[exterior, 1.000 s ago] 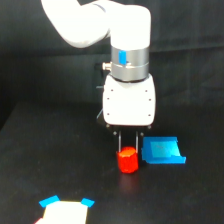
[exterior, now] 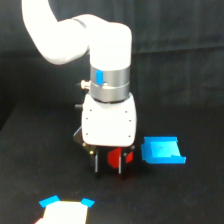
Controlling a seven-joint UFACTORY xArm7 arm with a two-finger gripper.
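Observation:
A small red object (exterior: 127,157) rests on the dark table near the middle of the camera view. My gripper (exterior: 108,168) is low over the table, in front of it and slightly to its left. Its two thin dark fingers (exterior: 120,163) point down, spread apart. The right finger crosses in front of the red object and hides part of it; whether they touch, I cannot tell. No object shows clearly held between the fingers.
A flat bright blue square (exterior: 163,150) lies just right of the red object. At the lower left edge is a white piece (exterior: 65,212) with blue corners and some red beside it. Elsewhere the dark table looks clear.
My gripper has moved left and lower in the view, and now partly covers the red object, which stood in plain view below the fingers before. The blue square has not moved.

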